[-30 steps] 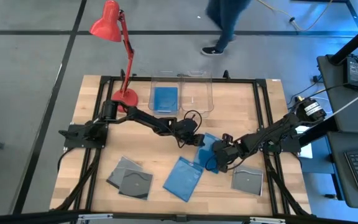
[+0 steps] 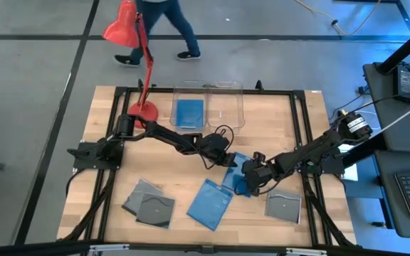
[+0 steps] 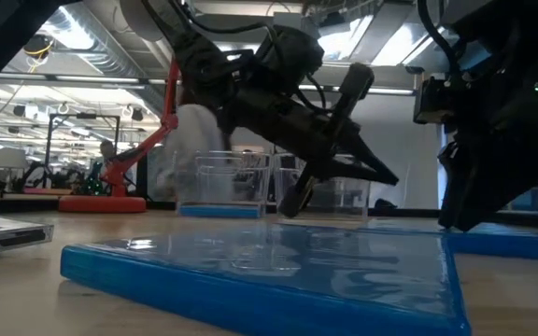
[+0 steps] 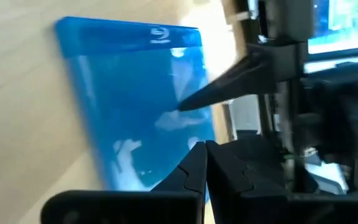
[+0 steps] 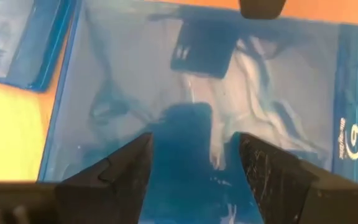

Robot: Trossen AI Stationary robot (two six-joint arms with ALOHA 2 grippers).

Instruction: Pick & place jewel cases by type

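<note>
One blue case [image 2: 241,159] lies flat on the table between the two grippers, partly covered by the right arm. My left gripper is shut with its fingertips together and nothing between them, just over that case's edge. My right gripper stands open above the same case, its two fingers spread with blue plastic showing between. A second blue case [image 2: 210,205] rests nearer the front. Clear cases [image 2: 155,210] overlap at the front left, and another clear case [image 2: 283,205] lies at the front right. In the left bin is a blue case [image 2: 189,113].
Two clear bins stand side by side at the back; the right bin [image 2: 225,112] looks empty. A red lamp [image 2: 145,109] is left of them. Black frame rails [image 2: 111,206] border the work area. Bare wood lies at the front.
Both arms and the cases look almost unmoved. A person walking behind the table has gone from right to left.
</note>
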